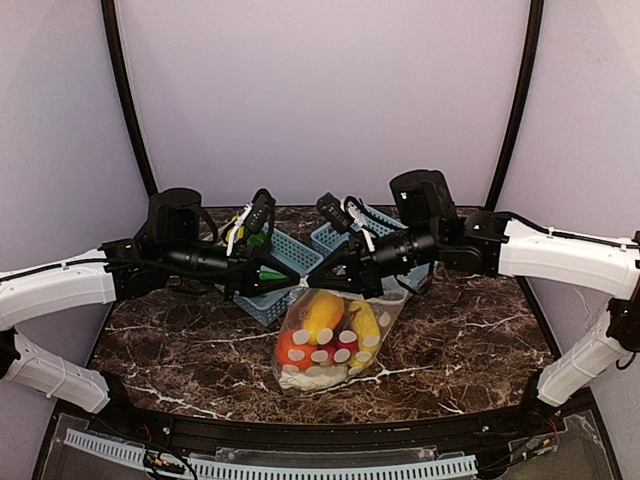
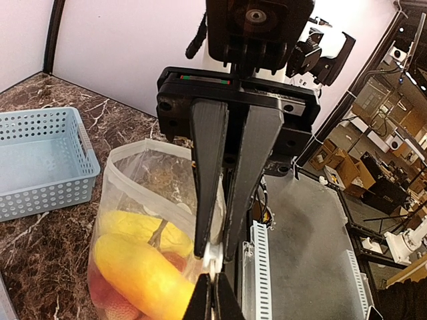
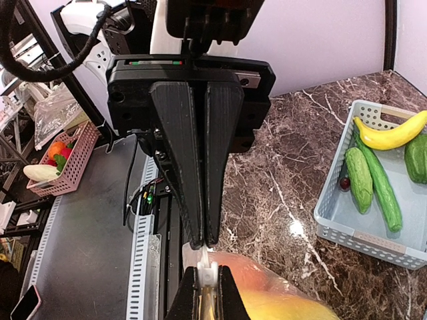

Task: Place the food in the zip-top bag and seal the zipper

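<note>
The clear zip top bag (image 1: 335,340) stands at the table's centre with a yellow mango (image 1: 322,314), a banana (image 1: 364,325), an orange fruit (image 1: 292,350) and red items inside. My two grippers meet tip to tip at its top-left corner. My left gripper (image 1: 298,281) is shut at the white zipper slider (image 2: 213,257); whether anything is between its fingers is hard to see. My right gripper (image 1: 314,281) is shut on the bag's zipper end, white between its fingertips. The bag's top beside them gapes in the left wrist view.
Blue baskets (image 2: 47,180) stand behind the bag; one (image 3: 370,233) holds cucumbers (image 3: 360,180), a banana (image 3: 390,133) and a green pepper (image 3: 417,160). The table (image 1: 460,360) is clear at front left and right.
</note>
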